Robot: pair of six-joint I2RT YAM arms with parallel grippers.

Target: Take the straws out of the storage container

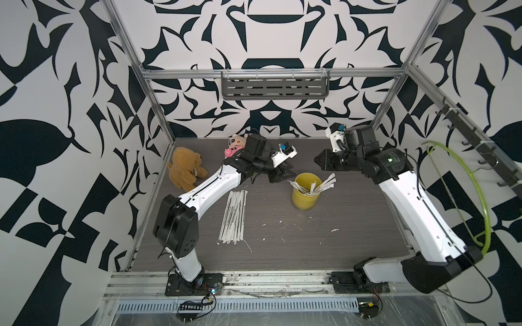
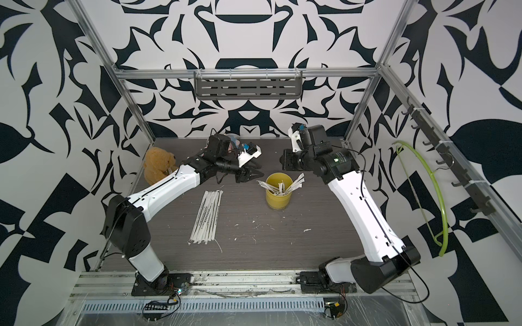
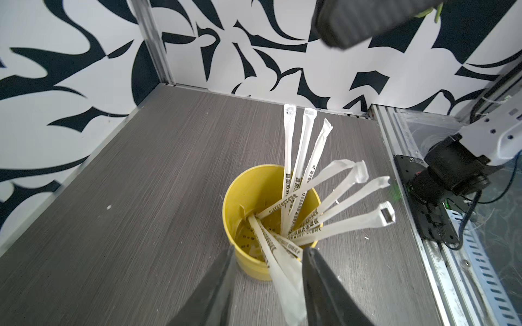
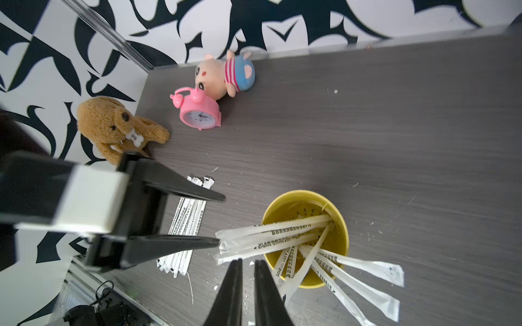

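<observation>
The storage container is a yellow cup (image 1: 304, 200) standing on the dark table, with several paper-wrapped straws (image 4: 296, 233) leaning out over its rim in different directions. My left gripper is open left of the cup; in the left wrist view the wrapped ends of two straws appear between its fingers, not gripped. The right wrist view shows those left fingers (image 4: 179, 245) spread near the straw ends. Above and right of the cup, my right gripper is part open with a narrow gap, no straw visibly held. More loose straws (image 1: 232, 217) lie in a pile on the table's left.
A brown plush dog (image 4: 117, 127), a pink alarm clock (image 4: 200, 111) and a pig doll (image 4: 225, 76) sit at the back left. Small paper scraps dot the table around the cup. Both arms are close together over the cup; the table's right side is clear.
</observation>
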